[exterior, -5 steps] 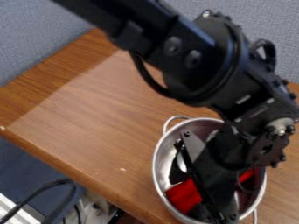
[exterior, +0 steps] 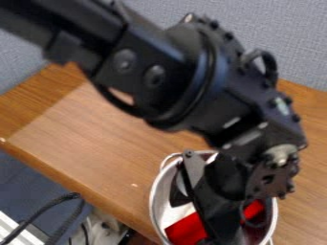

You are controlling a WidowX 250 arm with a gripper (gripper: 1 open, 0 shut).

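Observation:
My black gripper [exterior: 224, 196] reaches down into a metal pot [exterior: 166, 187] at the lower middle-right of the camera view, the arm coming from the top left over it. A red object [exterior: 186, 228] with a white part lies inside the pot, partly hidden behind the gripper. The fingertips are hidden or hard to make out, so whether they touch the red object cannot be told.
The wooden table [exterior: 76, 134] is bare to the left. Its edge runs along the lower left, with dark cables [exterior: 57, 211] and white hardware beyond it. A grey padded wall stands behind.
The arm has shifted somewhat toward the camera and left, covering more of the view. The pot appears slightly lower and further left, with the gripper still in it.

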